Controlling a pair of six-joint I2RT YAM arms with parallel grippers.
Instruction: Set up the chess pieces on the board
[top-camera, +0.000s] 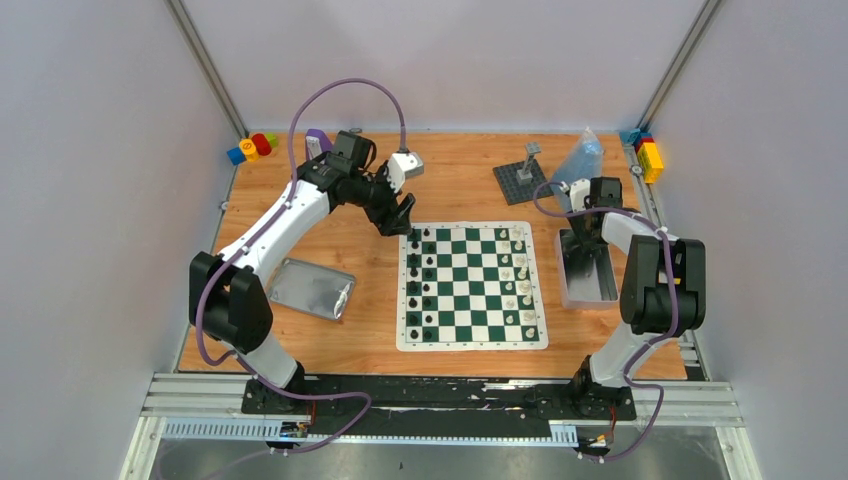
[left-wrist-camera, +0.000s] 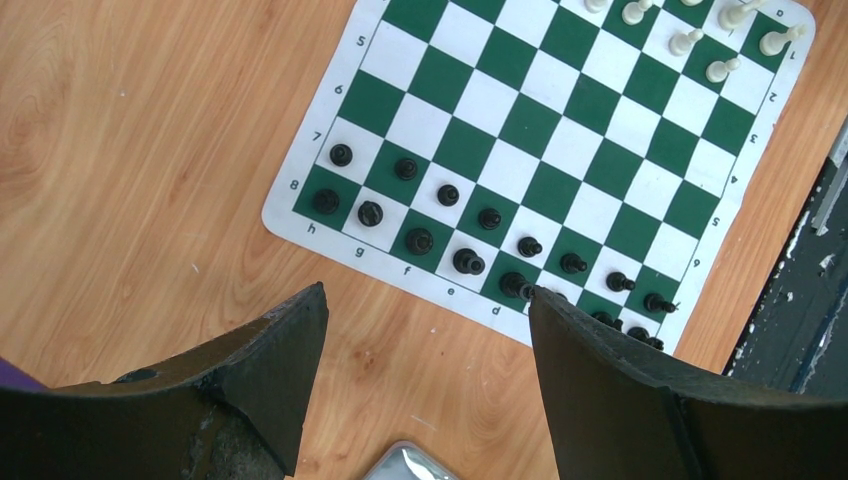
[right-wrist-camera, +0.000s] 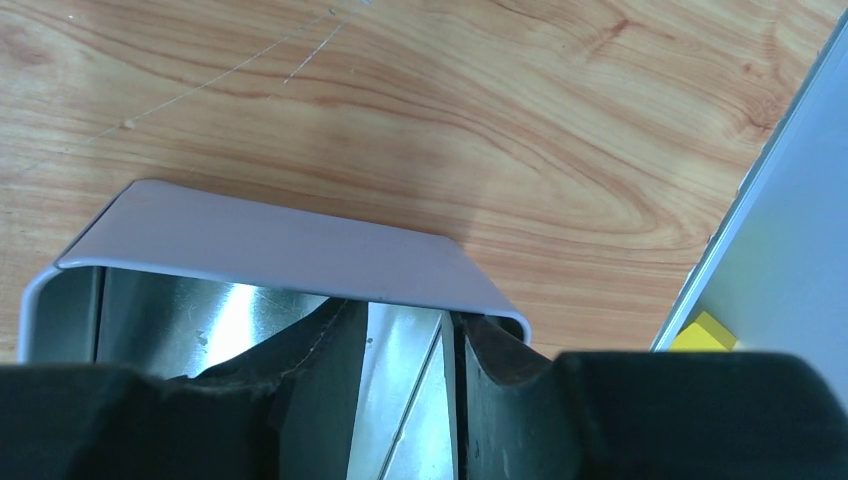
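The chessboard (top-camera: 470, 295) lies mid-table with black pieces (left-wrist-camera: 468, 258) along one side and white pieces (left-wrist-camera: 685, 42) along the other. My left gripper hangs open over the table beside the board's black side, nothing between its fingers. My right gripper reaches down into the metal bin (right-wrist-camera: 270, 240) right of the board, fingers part open at its far wall. No piece shows between them in the right wrist view; their tips are partly hidden under the rim.
An empty metal tray (top-camera: 308, 285) lies left of the board. A dark plate (top-camera: 510, 185) with a grey stand and a blue bag (top-camera: 580, 160) stand at the back right. Coloured blocks (top-camera: 650, 158) sit at both back corners.
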